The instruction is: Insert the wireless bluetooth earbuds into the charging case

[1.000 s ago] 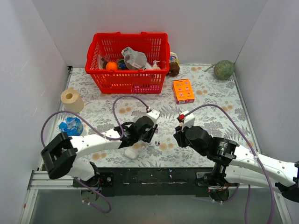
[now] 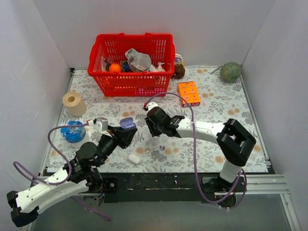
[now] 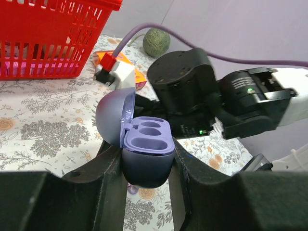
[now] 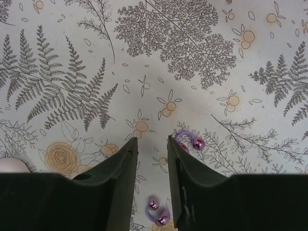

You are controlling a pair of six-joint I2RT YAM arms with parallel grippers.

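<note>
The open charging case [image 3: 147,134], glossy blue-purple with its lid raised, is gripped near its base by my left gripper. Its inner slots look empty. In the top view the case [image 2: 127,123] sits at the tip of the left gripper, left of the right one. My right gripper points down over the mat, its fingers apart with nothing between them. One purple clip earbud [image 4: 190,140] lies just beyond the right-hand finger, which covers part of it. Another earbud [image 4: 158,211] lies nearer, low between the fingers in the view, on the mat.
A white rounded object [image 2: 134,159] lies by the mat's front edge. The red basket [image 2: 134,88] stands at the back, with an orange box [image 2: 189,94] to its right. A blue bag [image 2: 73,133] and paper roll [image 2: 74,104] occupy the left. The right side of the mat is mostly clear.
My left arm has swung back to the left from mid-mat, and the case now shows in its grip. The right gripper has moved left and toward the basket, over mid-mat.
</note>
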